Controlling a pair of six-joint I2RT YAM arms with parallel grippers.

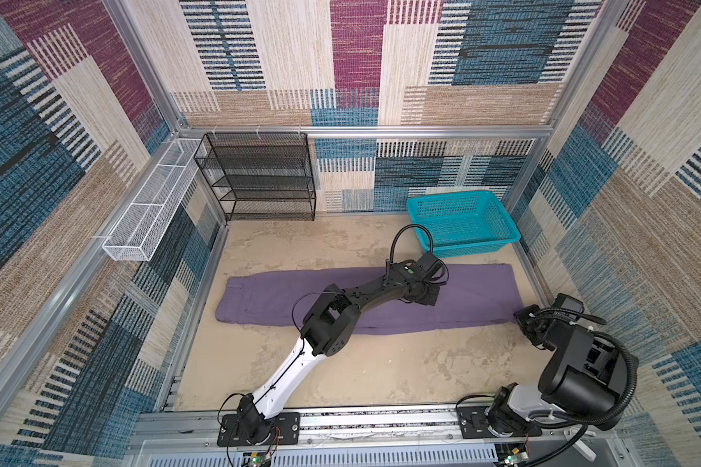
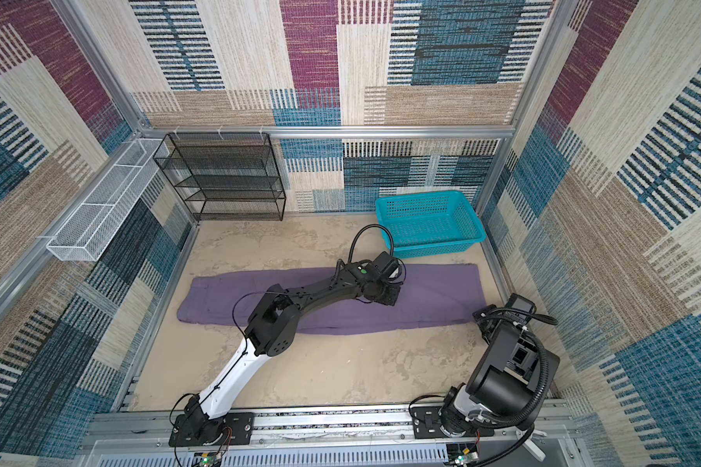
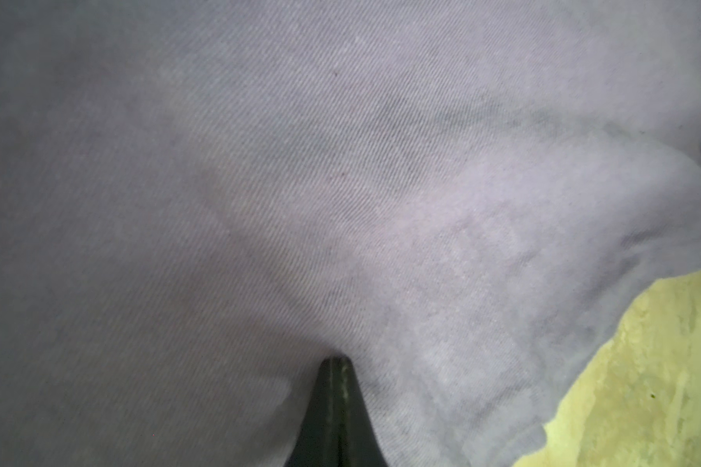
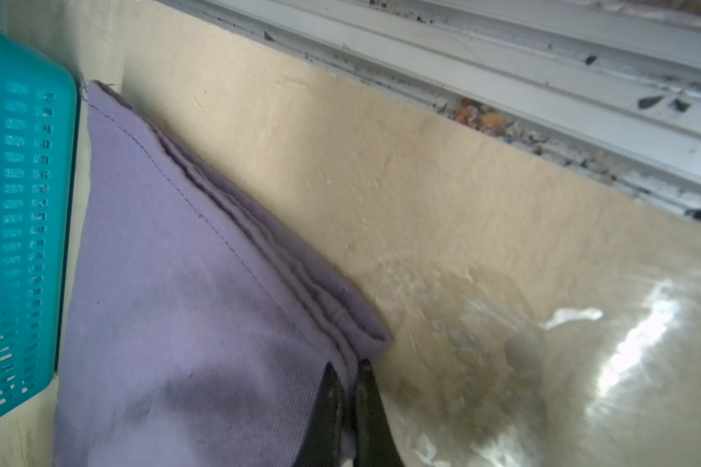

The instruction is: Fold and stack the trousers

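Long purple trousers [image 1: 265,295], folded lengthwise, lie flat across the table. My left gripper [image 1: 424,292] is over their middle right; in the left wrist view its shut fingertips [image 3: 327,373] press on the cloth, nothing seen held between them. At the right end, my right gripper [image 1: 525,320] is shut on the trousers' near corner; the right wrist view shows the hem's layers [image 4: 288,272] running into its fingers.
A turquoise basket [image 1: 463,241] stands at back right, close to the trousers' edge. A black wire rack [image 1: 261,183] is at back left, a white wire basket [image 1: 152,206] on the left wall. The front table is clear.
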